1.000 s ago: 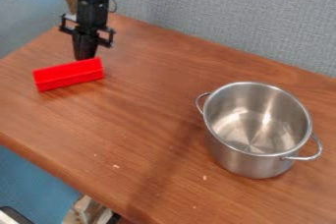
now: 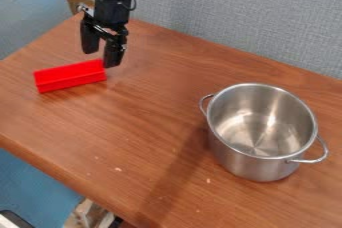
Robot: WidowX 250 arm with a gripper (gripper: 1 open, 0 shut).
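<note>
My black gripper (image 2: pixel 102 46) hangs over the upper left of the wooden table, just above and behind a red bar (image 2: pixel 70 75), with its two fingers spread apart and nothing visible between them. The red bar lies flat on the table, slightly angled, near the left edge. A steel pot (image 2: pixel 259 130) with two side handles stands on the right of the table, empty.
The middle of the wooden table (image 2: pixel 160 122) is clear. A grey textured wall runs along the back. The table's left edge drops to a blue surface at the lower left.
The gripper was further left about a second ago, and has since moved right with its fingers wider apart. The bar and pot have not visibly moved.
</note>
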